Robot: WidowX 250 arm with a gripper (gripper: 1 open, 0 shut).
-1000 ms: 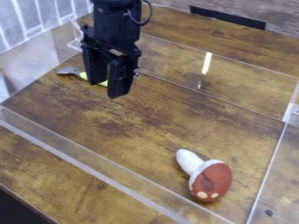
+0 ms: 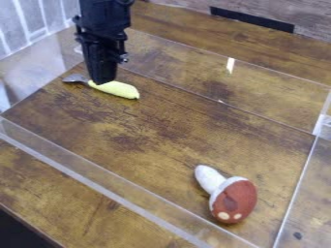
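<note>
The dark gripper (image 2: 106, 68) hangs at the upper left, above a pale yellow-green elongated object (image 2: 115, 90) lying on the wooden surface. A small grey metal piece (image 2: 74, 79), perhaps a fork or spoon end, lies at that object's left end. The fingertips appear close together, with nothing visible between them. A toy mushroom (image 2: 229, 197) with a white stem and red-brown cap lies on its side at the lower right.
Clear low walls (image 2: 77, 172) surround the wooden work area (image 2: 181, 136). The middle of the surface is bare. A dark strip shows beyond the table at the top right.
The gripper has moved left and up, uncovering more of the yellow-green object. The objects on the surface have stayed where they were.
</note>
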